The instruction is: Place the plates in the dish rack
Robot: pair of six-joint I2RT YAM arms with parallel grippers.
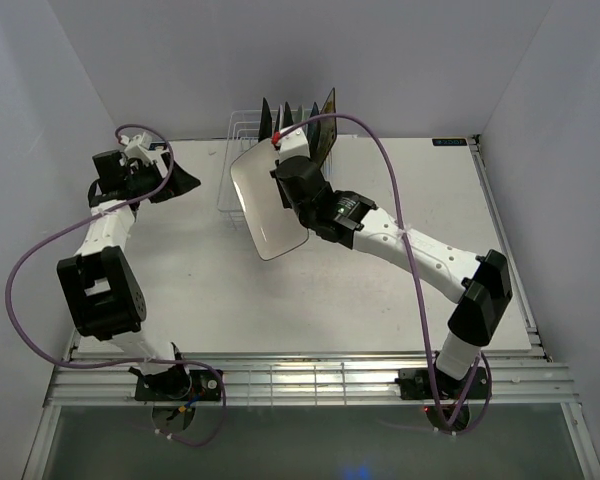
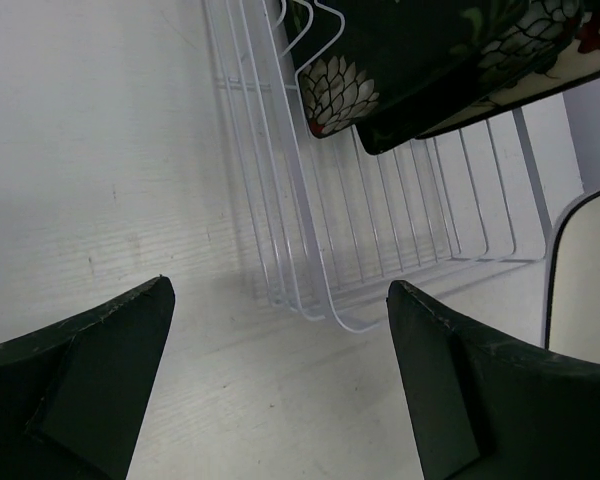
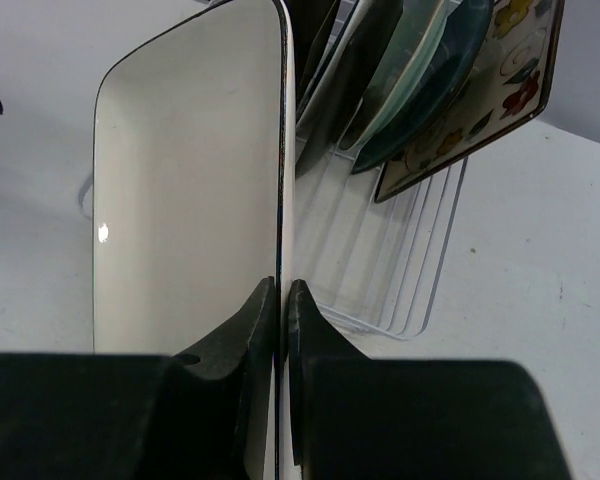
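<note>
A square cream plate with a dark rim (image 1: pixel 265 205) (image 3: pixel 185 180) is held upright at its edge by my right gripper (image 1: pixel 285 170), in front of the white wire dish rack (image 1: pixel 230 150) (image 2: pixel 310 240). Several plates, dark, teal, pale green and floral (image 3: pixel 490 90), stand on edge in the rack's back and right part; the top view shows its left part empty. My left gripper (image 1: pixel 170 175) is open and empty, left of the rack; the cream plate's edge shows at the right of its view.
Bare white table (image 1: pixel 440 200) lies right of the rack and in front of it. Grey walls (image 1: pixel 300 50) bound the back and both sides. The left arm stands along the table's left edge.
</note>
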